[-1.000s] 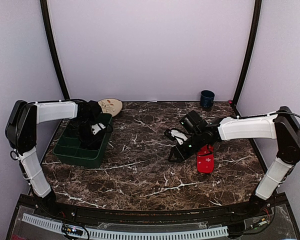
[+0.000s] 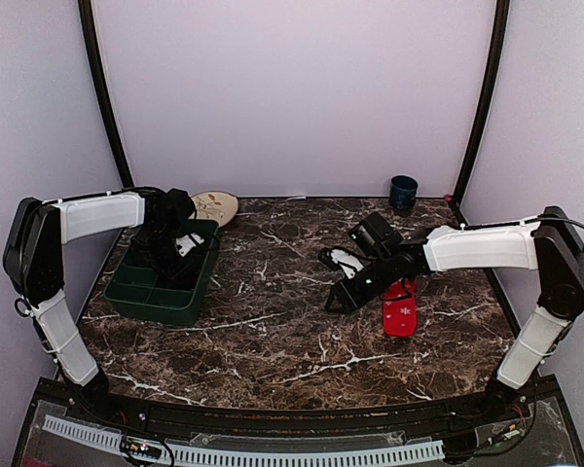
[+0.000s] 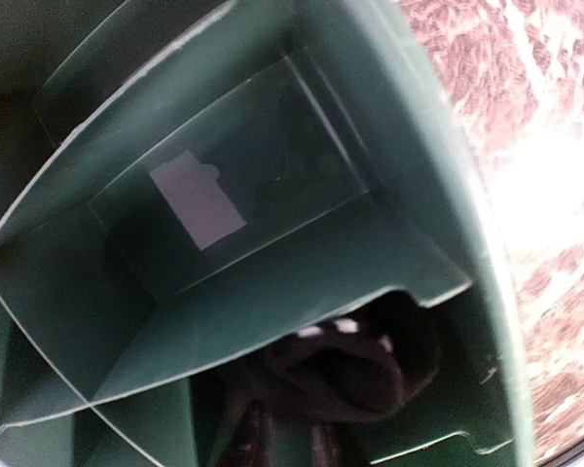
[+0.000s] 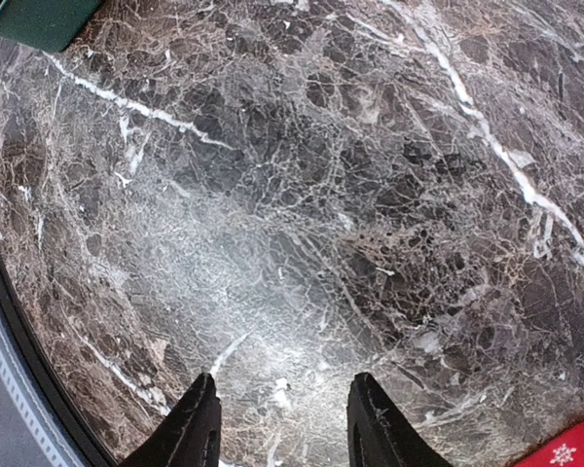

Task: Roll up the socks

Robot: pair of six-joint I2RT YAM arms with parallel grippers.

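A dark sock bundle (image 3: 346, 375) with a few white marks lies in a compartment of the green divided bin (image 2: 161, 313), in the left wrist view. My left gripper reaches down into that same compartment, its fingers partly apart at the sock's near edge. Whether the sock is pinched between them is unclear in the dimness. From above, the arm hides most of this compartment. Over bare tabletop, my right gripper stands open with nothing between its fingers.
A red item with a white snowflake (image 2: 400, 319) lies partly under the right arm. At the back are a dark blue cup (image 2: 403, 192) and a pale round plate (image 2: 215, 206) behind the bin. The middle of the marble-patterned table (image 2: 273, 292) is clear.
The left arm has shifted slightly over the bin. My right gripper has barely moved.
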